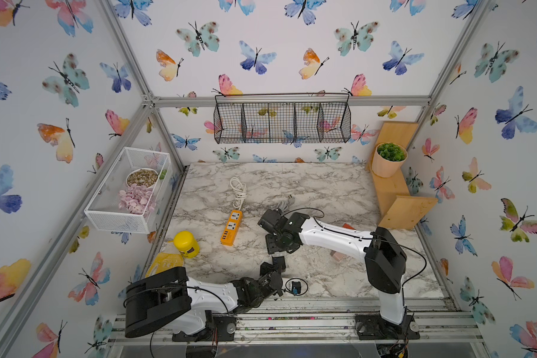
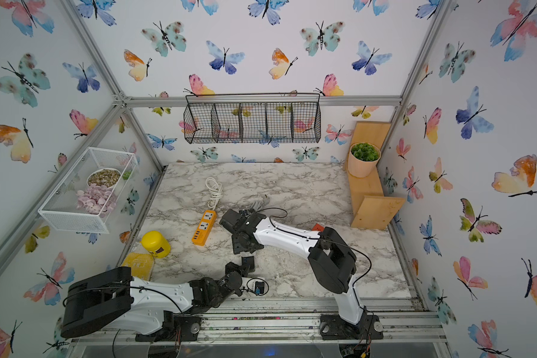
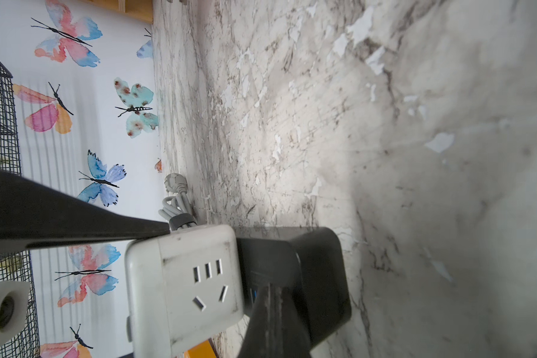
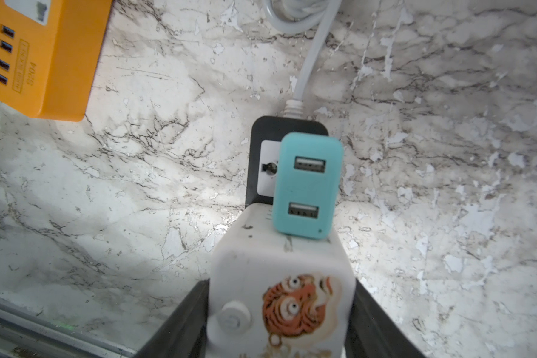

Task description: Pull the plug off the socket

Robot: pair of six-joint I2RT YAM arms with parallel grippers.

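Note:
A large white plug block (image 4: 280,250) with a teal USB part (image 4: 309,179) fills the lower middle of the right wrist view. My right gripper, pointing down, is shut on its sides. Behind it lies a black power strip (image 4: 292,123) with a white socket face. From the side, the white plug block (image 3: 200,283) lies right against the black strip (image 3: 325,274); whether its pins are seated is hidden. My left gripper, low beside the strip, is shut; its tips overlap the strip's side, and nothing shows between them.
An orange power strip (image 1: 231,227) lies to the left, with a yellow container (image 1: 186,244) beyond it. A wooden stand (image 1: 393,185) with a potted plant is at the back right. The back middle of the table is mostly clear.

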